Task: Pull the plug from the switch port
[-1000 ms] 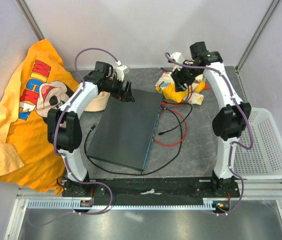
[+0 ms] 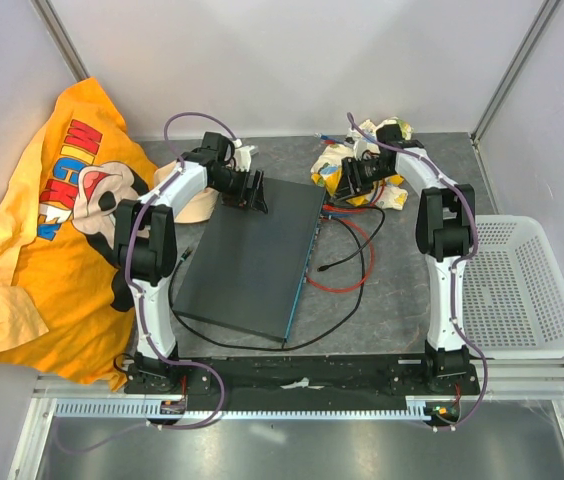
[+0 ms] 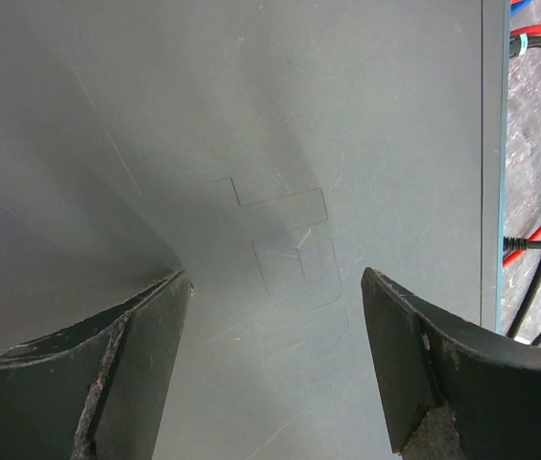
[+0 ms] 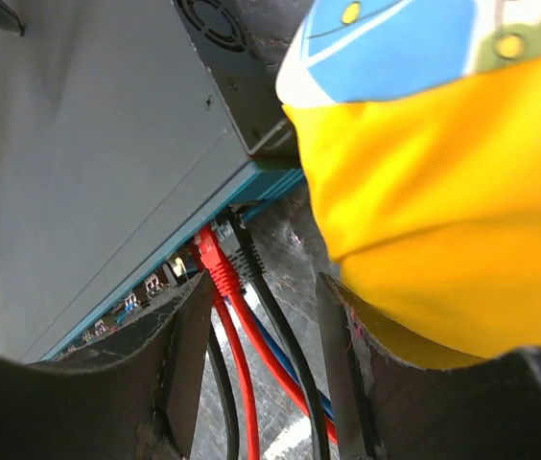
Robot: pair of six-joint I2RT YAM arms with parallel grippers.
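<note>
The dark grey switch (image 2: 247, 260) lies flat, with cables running from the ports along its right edge. In the right wrist view, a red plug (image 4: 215, 259) and a black plug (image 4: 242, 249) sit in ports near the switch's corner. My right gripper is open above these cables, its fingers apart on either side with nothing gripped. My left gripper hovers open low over the top of the switch, nothing between its fingers; in the left wrist view another black plug (image 3: 518, 244) shows at the switch's edge.
A yellow patterned cloth (image 4: 424, 211) lies beside the switch's back right corner. A large orange cloth (image 2: 72, 250) covers the left side. A white basket (image 2: 522, 290) stands at the right. Cables loop over the bare table right of the switch.
Both arms have lowered since a second ago. The right gripper has lowered over the cables at the switch's corner. The switch looks unmoved.
</note>
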